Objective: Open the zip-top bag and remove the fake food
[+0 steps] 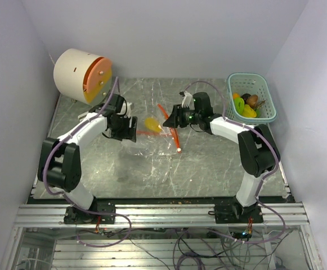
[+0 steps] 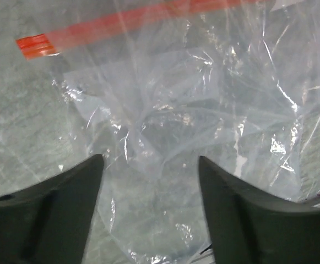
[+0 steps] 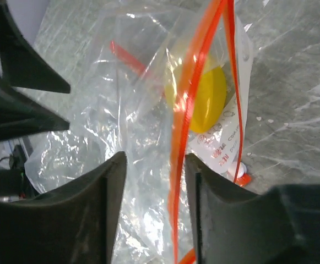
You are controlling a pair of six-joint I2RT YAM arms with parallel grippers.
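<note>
A clear zip top bag (image 1: 143, 147) with orange-red strips lies on the table between the two arms. Through its film shows a yellow piece of fake food (image 3: 208, 99). My left gripper stands open over the clear film, its fingers well apart. My right gripper is part open above the bag's orange strip (image 3: 183, 124), which runs up past the right finger; whether a finger touches it is hard to tell. In the right wrist view, the left gripper's dark fingers (image 3: 25, 118) are spread at the left.
A pale green basket (image 1: 251, 81) holding several fake foods stands at the back right. A white and orange drum (image 1: 76, 73) occupies the back left. The front of the table (image 1: 157, 180) is clear.
</note>
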